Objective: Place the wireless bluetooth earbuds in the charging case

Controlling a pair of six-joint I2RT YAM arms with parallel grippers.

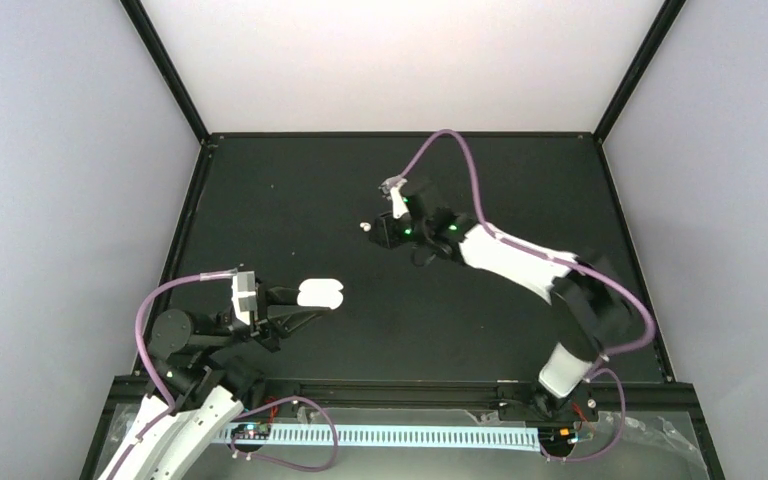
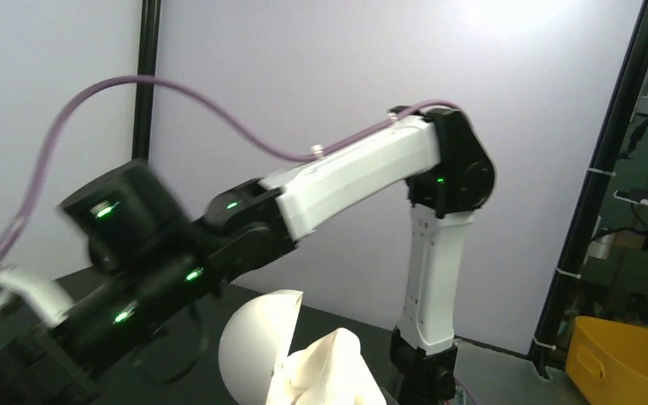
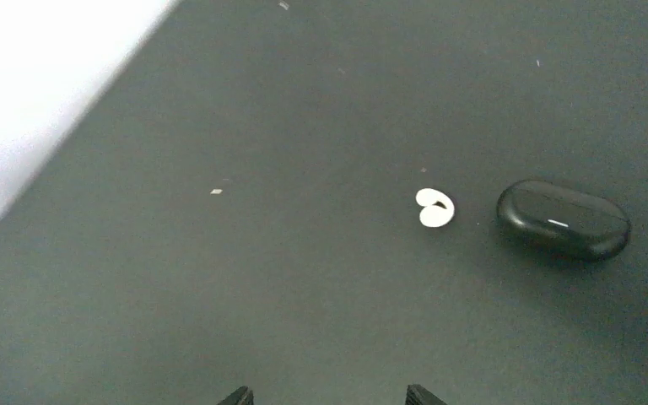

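Observation:
My left gripper (image 1: 306,304) is shut on the white charging case (image 1: 320,292), held above the table at the left. In the left wrist view the case's rounded lid (image 2: 255,346) stands raised beside its paler inner part (image 2: 331,371); whether an earbud sits inside, I cannot tell. One white earbud (image 3: 436,208) lies on the black table. My right gripper has its fingertips apart, nothing between them, with that earbud ahead and to the right in its view. From above, the earbud (image 1: 365,227) shows just left of the right gripper.
A glossy black oval case (image 3: 564,219) lies right of the earbud in the right wrist view; from above the right arm hides it. The table (image 1: 280,190) is clear at the back and left. A yellow bin (image 2: 624,363) stands outside the table's frame.

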